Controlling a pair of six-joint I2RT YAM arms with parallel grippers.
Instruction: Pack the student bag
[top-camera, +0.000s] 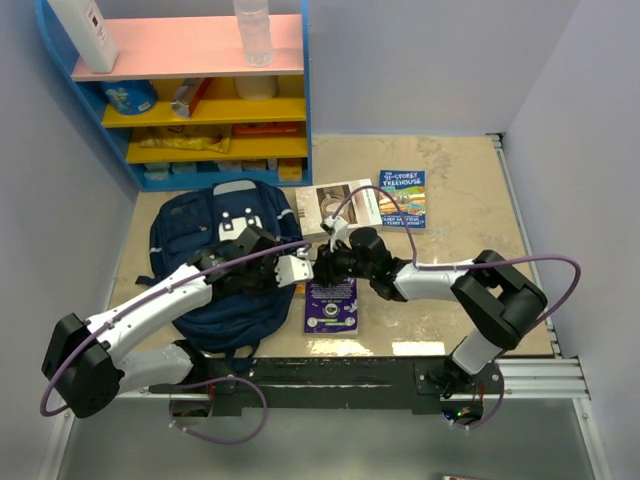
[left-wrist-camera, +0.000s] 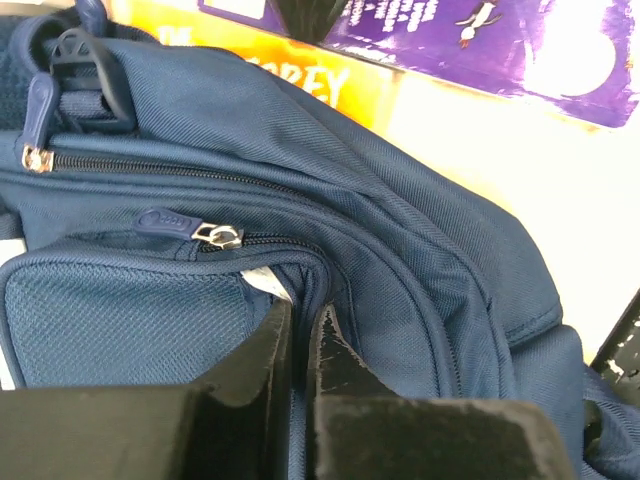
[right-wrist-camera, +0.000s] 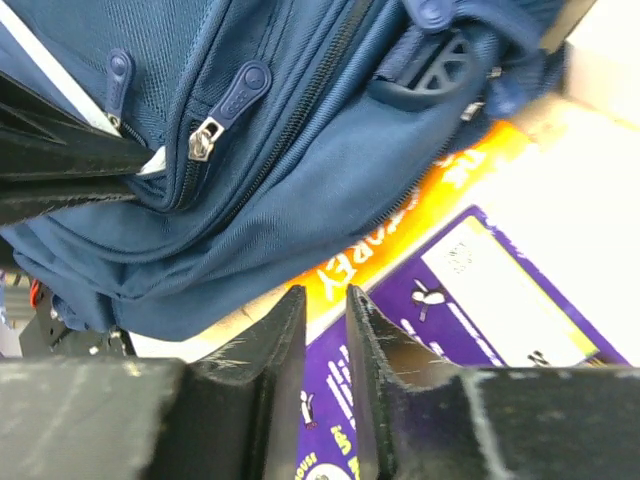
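The dark blue backpack (top-camera: 235, 320) lies on the left of the table. My left gripper is shut on a fold of its fabric beside a zipper pull; the right wrist view shows the same fingers (right-wrist-camera: 60, 160) at the bag's edge. My right gripper (top-camera: 322, 268) is just right of the bag, over the top end of a purple book (top-camera: 331, 312). A narrow gap separates its fingers (right-wrist-camera: 280, 350), with the book's cover showing through; whether they grip anything is unclear. An orange-covered edge (right-wrist-camera: 390, 240) lies between bag and purple book.
Behind lie a white book (top-camera: 365, 210) with a picture and a blue treehouse book (top-camera: 402, 198). A blue shelf unit with yellow boards (top-camera: 280, 108) stands at the back left. The right side of the table (top-camera: 465, 220) is bare.
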